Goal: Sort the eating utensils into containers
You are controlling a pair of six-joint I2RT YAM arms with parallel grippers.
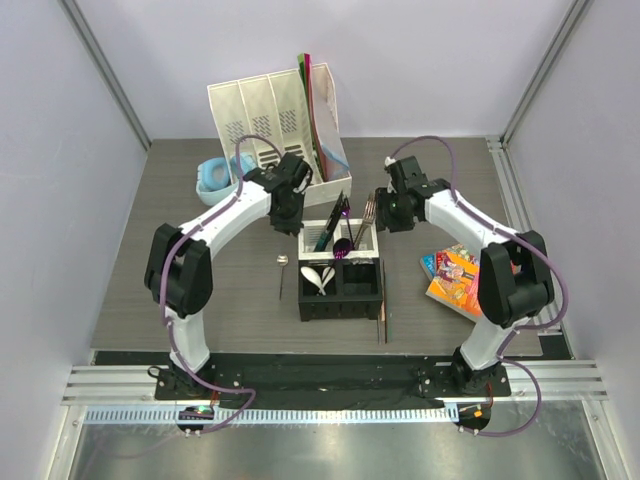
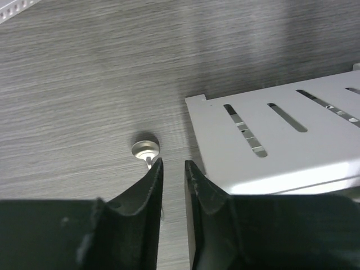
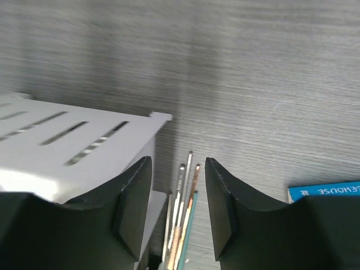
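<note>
A caddy with a white slotted rear bin [image 1: 312,228] and a black front bin [image 1: 330,306] stands mid-table. Forks [image 1: 369,211], dark knives [image 1: 328,230] and a dark purple ladle [image 1: 342,247] lean in the white part; white spoons [image 1: 314,278] lie in a black compartment. A small metal spoon [image 2: 145,149] rests on the table left of the caddy. Chopsticks [image 3: 181,211] lie along its right side. My left gripper is partly open beside the white bin's left end, empty. Likewise empty, my right gripper is open by its right end.
Behind stands a large cream rack [image 1: 262,110] with coloured folders in it, beside a bowl [image 1: 213,180] holding blue items. Colourful books [image 1: 458,282] lie at right near the right arm. Table space at left is otherwise clear.
</note>
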